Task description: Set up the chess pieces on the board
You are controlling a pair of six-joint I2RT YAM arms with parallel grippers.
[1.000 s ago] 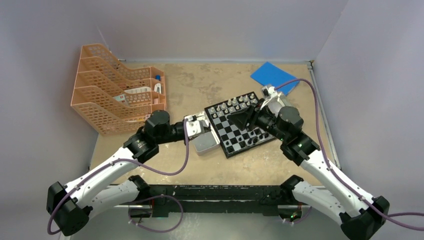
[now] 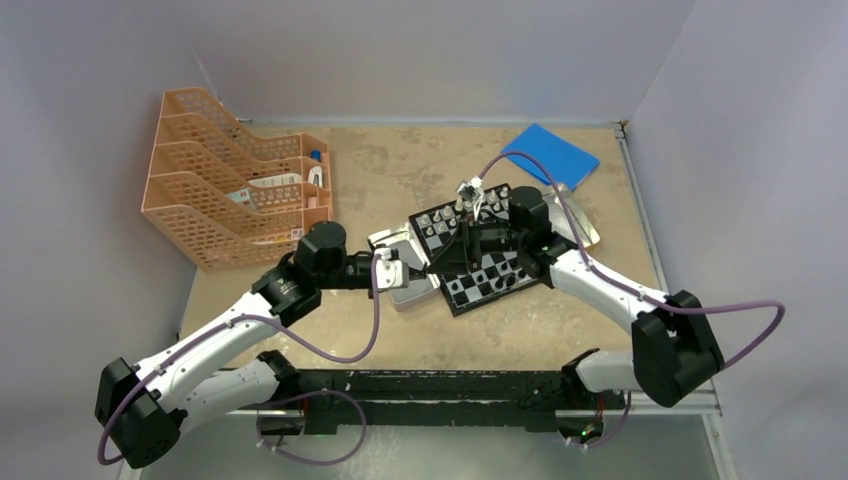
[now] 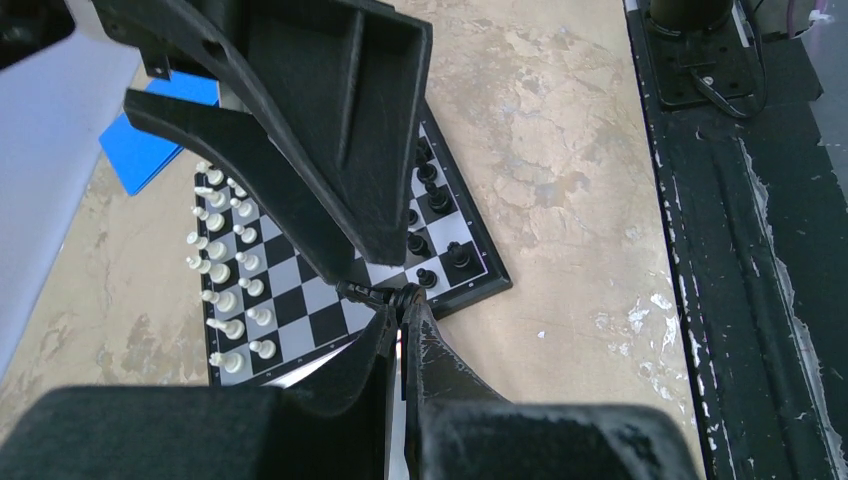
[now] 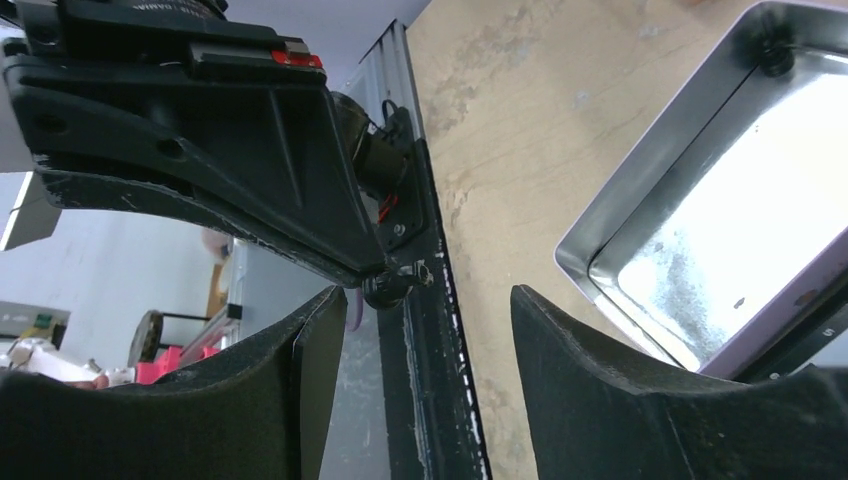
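In the left wrist view, my left gripper is shut on a small black chess piece, held lying sideways at the fingertips. The same black piece shows in the right wrist view, at the tip of the left gripper's dark fingers. My right gripper is open, its fingers to either side of the piece in that view; whether they touch it I cannot tell. The chessboard lies below, partly hidden by the right arm. White pieces line one side, black pieces the opposite side.
A grey metal tray sits beside the board, with a black piece in its corner. An orange organizer stands at the left back, and a blue sheet lies at the back right. The table's front is clear.
My right arm has swung left across the board, bringing its gripper up to the left one. The left gripper has shifted slightly right and downward in the top view.
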